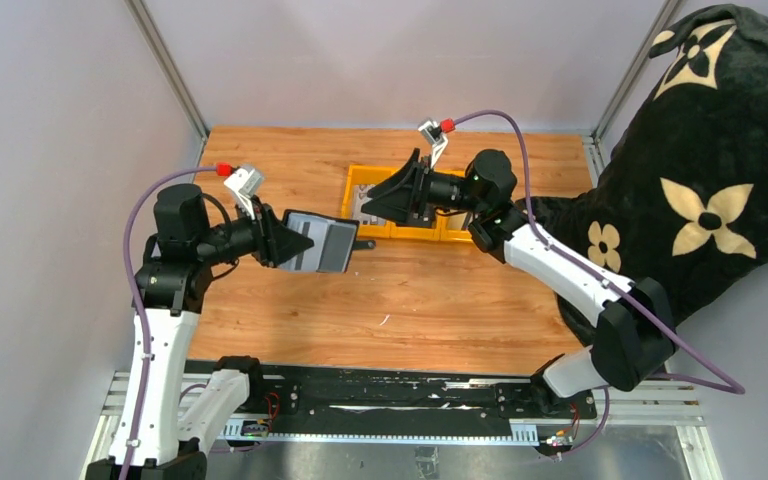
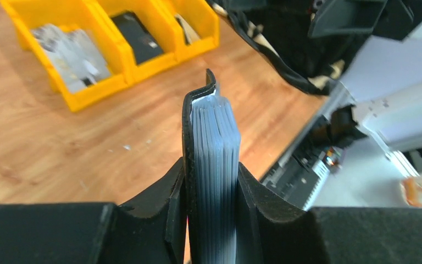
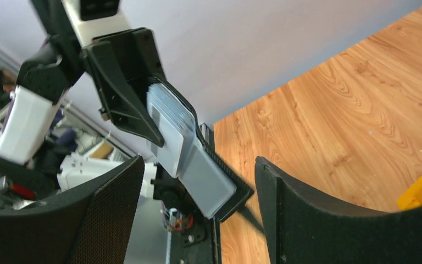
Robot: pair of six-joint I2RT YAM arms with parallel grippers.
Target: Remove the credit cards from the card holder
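Observation:
Off the table, the card holder (image 1: 328,240) hangs from my left gripper (image 1: 282,246), which is shut on one end of it. In the left wrist view the card holder (image 2: 215,159) stands upright between the fingers, a dark cover on one side and stacked clear sleeves on the other. From the right wrist view its sleeves (image 3: 209,184) fan out over the dark cover. My right gripper (image 1: 392,194) is open to the right of the holder, apart from it, with nothing between its fingers. Whether cards sit inside the sleeves I cannot tell.
A yellow compartment tray (image 1: 390,230) stands at the back middle, partly under my right gripper; flat items (image 2: 70,58) lie in its left compartment. A black patterned cushion (image 1: 675,200) fills the right side. The front of the wooden table (image 1: 440,310) is mostly clear.

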